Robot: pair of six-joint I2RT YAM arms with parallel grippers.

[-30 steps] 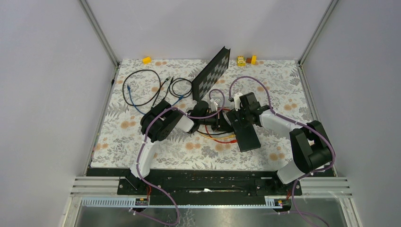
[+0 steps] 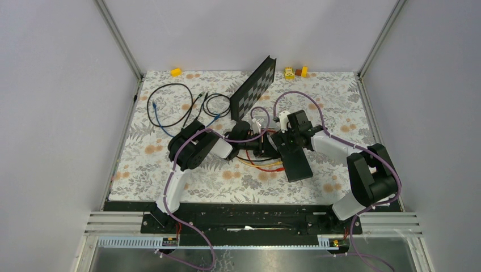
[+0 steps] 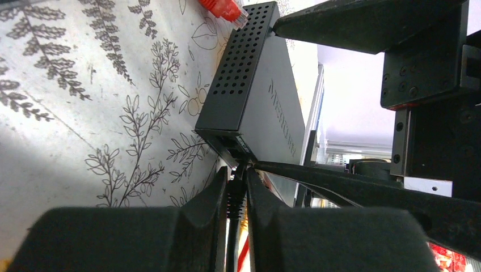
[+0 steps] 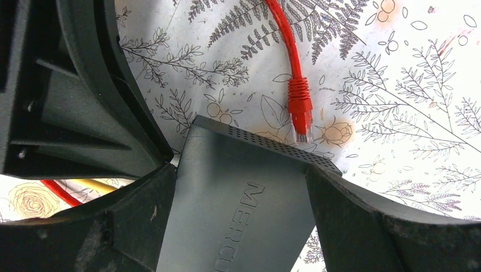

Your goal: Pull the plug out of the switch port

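Observation:
The dark switch [image 2: 296, 167] lies at centre right of the table. My left gripper is shut on a black cable plug at the switch's end port. My right gripper is open over the switch's top, its fingers on either side of the casing; whether they touch it I cannot tell. A loose red plug [image 4: 300, 113] lies beside the switch's perforated side.
A checkerboard panel [image 2: 252, 88] stands at the back centre. Coiled black cables [image 2: 170, 85] and blue cables [image 2: 161, 122] lie back left. Small yellow objects [image 2: 288, 73] sit along the back edge. Yellow and red cables run under the arms.

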